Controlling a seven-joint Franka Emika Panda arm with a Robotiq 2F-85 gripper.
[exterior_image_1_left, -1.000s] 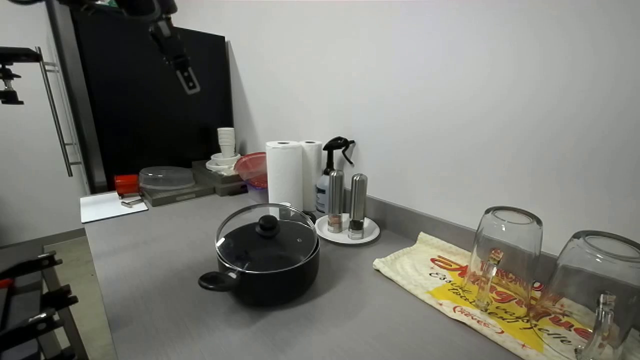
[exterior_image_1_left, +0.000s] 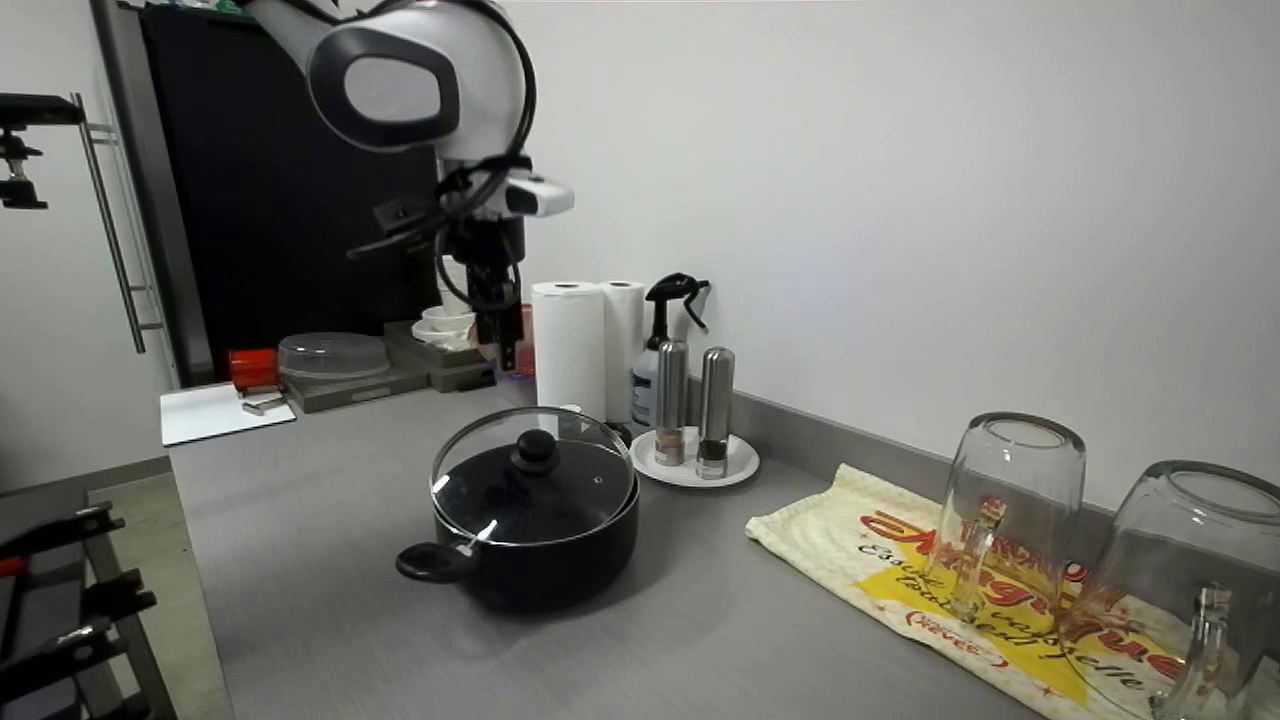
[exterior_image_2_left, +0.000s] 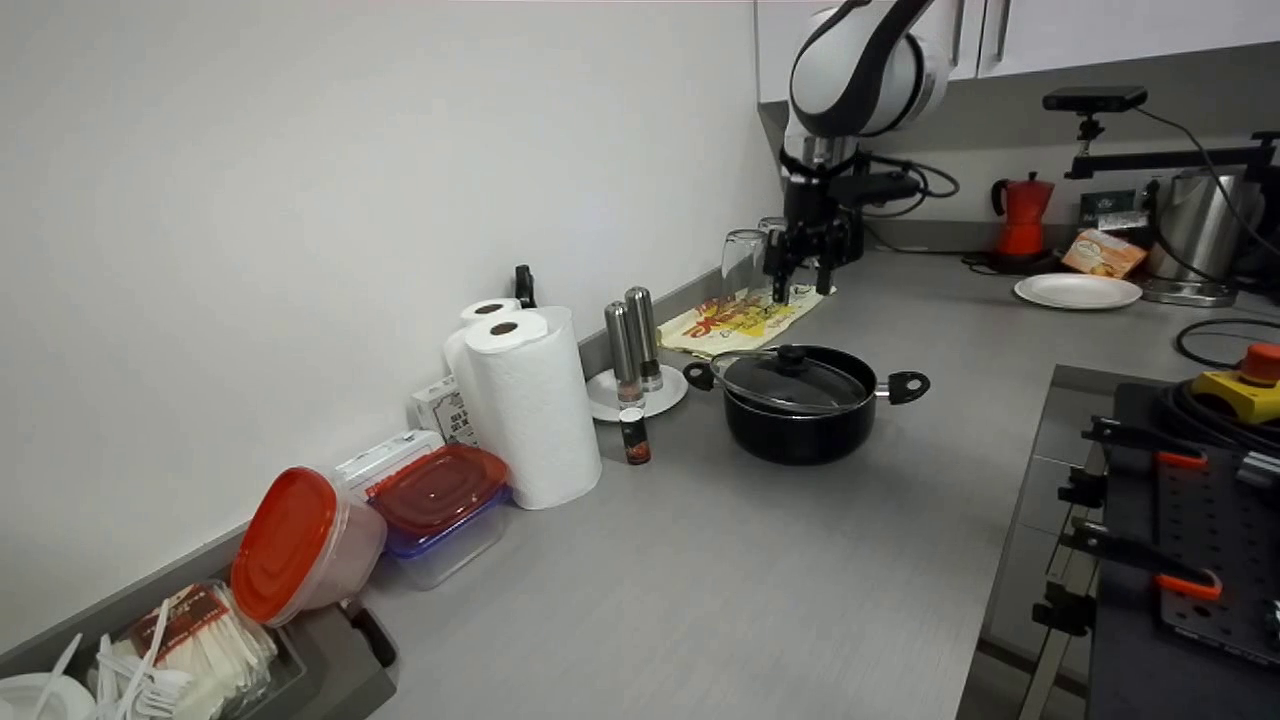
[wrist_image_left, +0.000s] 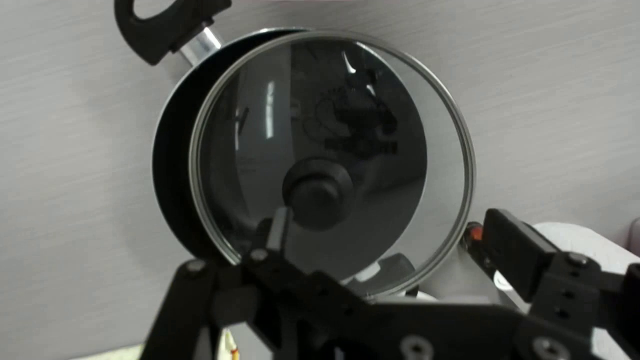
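A black pot (exterior_image_1_left: 546, 570) stands on the grey counter, its glass lid (wrist_image_left: 366, 252) lying off-centre so that a dark crescent of the pot's inside is uncovered. The lid's black knob (exterior_image_1_left: 535, 451) points up and looks untouched. Pointing down above the pot, my gripper (exterior_image_2_left: 801, 288) is open and holds nothing. In the wrist view, one finger (wrist_image_left: 279, 231) overlaps the lid near the knob, while the other finger (wrist_image_left: 510, 246) appears beyond the lid's rim. One pot handle (exterior_image_2_left: 908, 386) shows on the side away from the wall.
Two steel grinders (exterior_image_1_left: 715, 414) stand on a white plate (exterior_image_1_left: 744, 466) by the wall, with a small spice jar (exterior_image_2_left: 633, 438) and paper towel rolls (exterior_image_2_left: 534, 408) nearby. Upturned glass mugs (exterior_image_1_left: 1014, 516) rest on a printed cloth (exterior_image_1_left: 828, 516). Counter space (exterior_image_2_left: 720, 588) in front of the towels is clear.
The arm has come down and across from the upper left in exterior view 1, with its gripper now pointing downward. The pot and lid have not moved.
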